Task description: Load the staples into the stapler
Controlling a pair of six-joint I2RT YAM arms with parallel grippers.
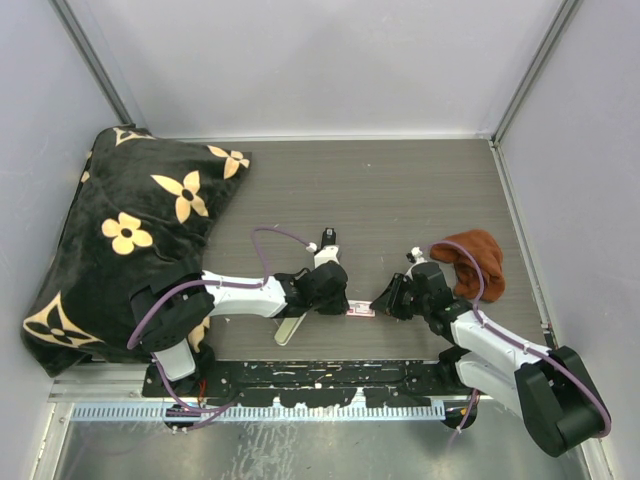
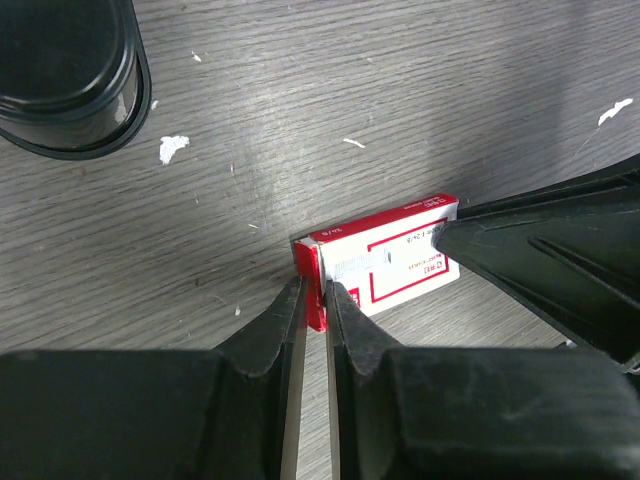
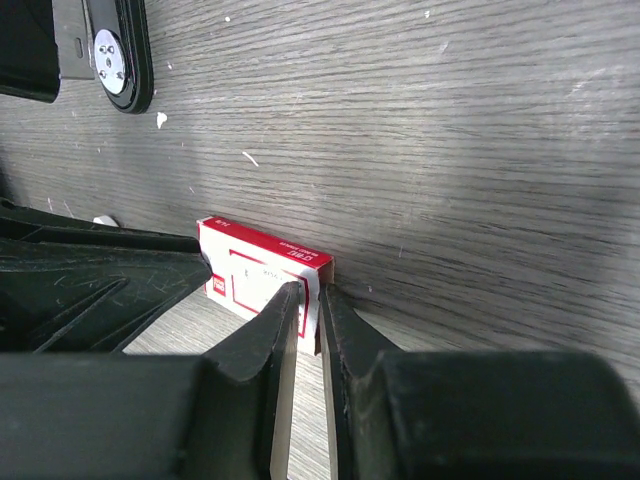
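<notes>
A small red-and-white staple box [image 1: 360,308] lies between the two grippers near the table's front. In the left wrist view, the fingertips of my left gripper are at one end of the box [image 2: 400,255], a narrow gap between them. The opposite end is met by my right gripper, its tips also close together at the corner of the box [image 3: 250,275]. Whether either one pinches the cardboard is not clear. The stapler, partly hidden under the left arm, shows a pale strip [image 1: 287,330] and a black end [image 1: 329,237].
A dark cushion with flowers [image 1: 125,235] fills the left side. The brown cloth [image 1: 480,265] lies to the right, behind the right arm. The back of the table [image 1: 370,185] is clear.
</notes>
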